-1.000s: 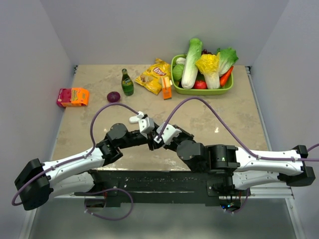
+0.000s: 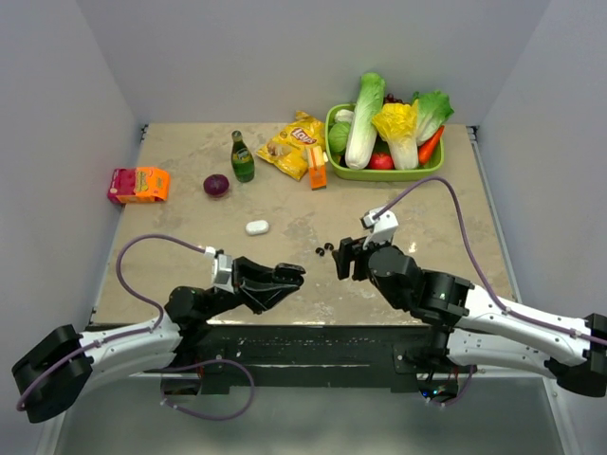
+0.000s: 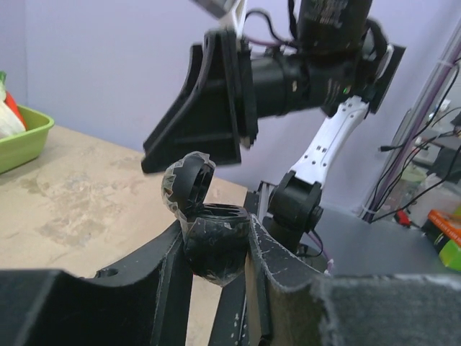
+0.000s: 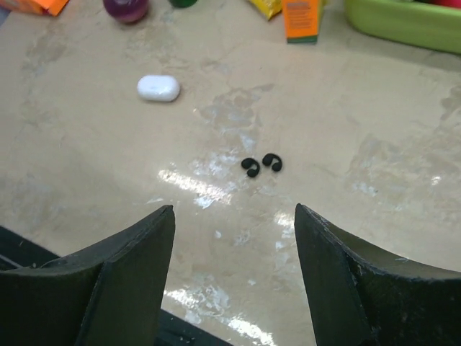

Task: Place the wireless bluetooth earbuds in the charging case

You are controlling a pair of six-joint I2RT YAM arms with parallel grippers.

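Observation:
Two small black earbuds (image 4: 272,162) lie on the table, also seen in the top view (image 2: 321,250). My left gripper is shut on the black charging case (image 3: 216,245), which has its lid raised, toward the front left of the table. My right gripper (image 2: 351,256) stands part open just right of the earbuds, pointing down, nothing between its fingers. Beyond the earbuds lies a white rounded object (image 4: 158,87).
A green basket of vegetables (image 2: 417,172) stands at the back right, with a chip bag (image 2: 289,142), a carton (image 2: 317,171), a bottle (image 2: 242,161), an onion (image 2: 216,185) and boxes (image 2: 138,185) to its left. The middle right of the table is clear.
The grippers, close together a second ago, have moved apart: left toward the front left with the case, right to the right, uncovering the earbuds.

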